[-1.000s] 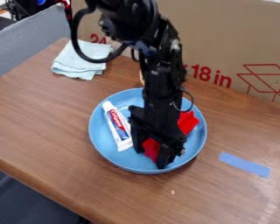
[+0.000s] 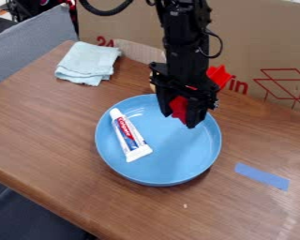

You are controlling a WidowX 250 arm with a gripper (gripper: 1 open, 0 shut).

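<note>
My black gripper (image 2: 178, 105) hangs above the back part of a blue plate (image 2: 165, 164), shut on a red object (image 2: 180, 111) that is partly hidden by the fingers. More red (image 2: 217, 75) shows just behind the gripper on the right. A white toothpaste tube (image 2: 130, 136) with red and blue print lies on the left side of the plate. The right side of the plate is bare.
A folded pale cloth (image 2: 86, 62) lies at the back left of the wooden table (image 2: 65, 141). A cardboard panel stands along the back. A strip of blue tape (image 2: 262, 175) lies to the right of the plate.
The gripper has risen from low over the plate toward the back, carrying the red object up off it. The toothpaste tube stays on the plate.
</note>
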